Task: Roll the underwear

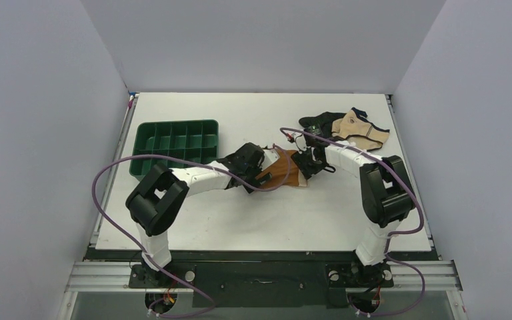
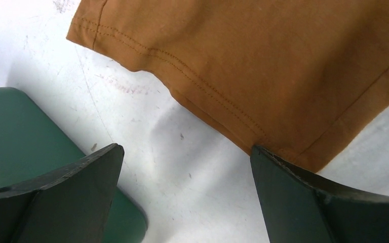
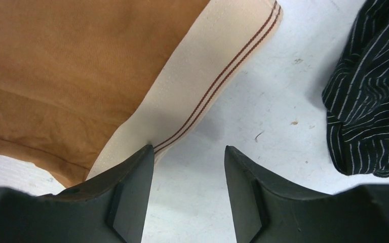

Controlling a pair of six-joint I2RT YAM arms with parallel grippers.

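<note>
Brown underwear (image 1: 282, 173) lies spread flat on the table between my two arms. Its cream waistband with dark red stripes (image 3: 182, 81) is at the right end. In the left wrist view, my left gripper stands open; one of its fingertips (image 2: 278, 174) is against the brown cloth's corner, the other over bare table. My right gripper is also open, with one fingertip (image 3: 141, 164) at the waistband's edge and the other over white table. Nothing is clamped in either. From above, both arms hide parts of the cloth.
A green divided box (image 1: 177, 125) stands at the left, close to the left gripper. At the back right lie dark striped cloth (image 3: 370, 91) and beige underwear (image 1: 360, 128). The front of the table (image 1: 260, 223) is clear.
</note>
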